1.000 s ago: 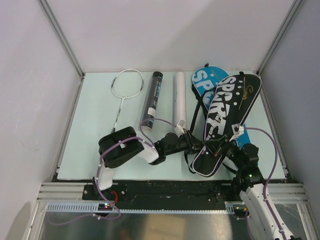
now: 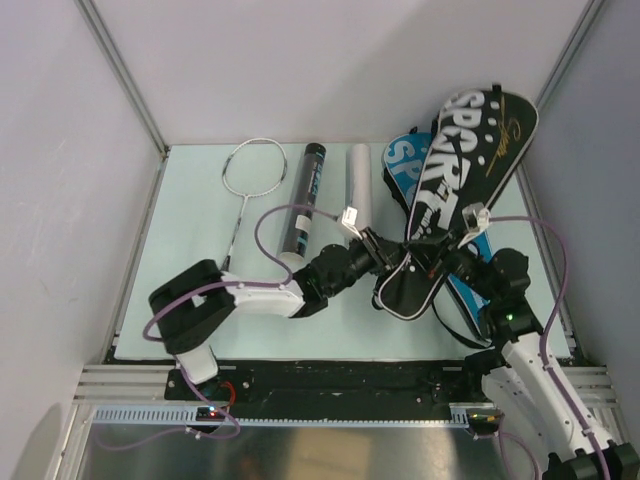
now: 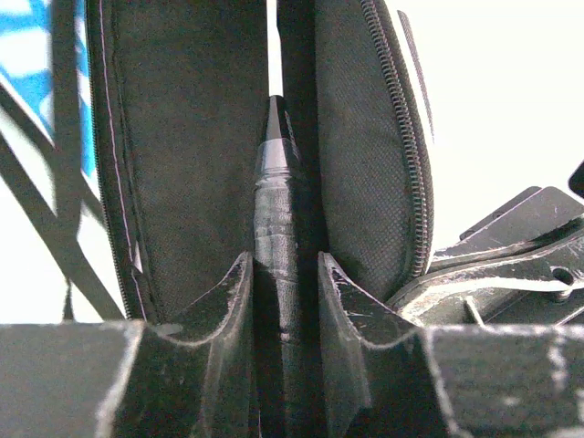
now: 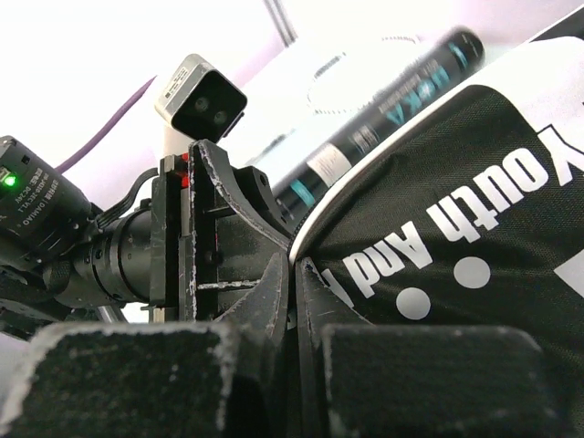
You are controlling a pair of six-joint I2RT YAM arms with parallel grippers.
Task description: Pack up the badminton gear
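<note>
A black racket bag [image 2: 470, 150] with white lettering slants upward, held up near its lower end. My right gripper is shut on the edge of its mouth. In the left wrist view a racket handle [image 3: 276, 219] with a white shaft lies inside the unzipped black bag. The fingers of my left gripper stand on both sides of the handle, a dark strip beside it; whether they press on it cannot be told. A second racket [image 2: 240, 220], a black tube [image 2: 303, 200] and a white tube [image 2: 360, 190] lie on the table.
A blue bag [image 2: 405, 160] with black straps lies beneath the black one at the right. The white table [image 2: 180, 230] is free at the left and along the front. Both grippers are close together near the bag's lower end.
Both arms have risen and the black bag with them; it looks larger and its lower end has shifted up and left. The tubes and the loose racket have stayed put.
</note>
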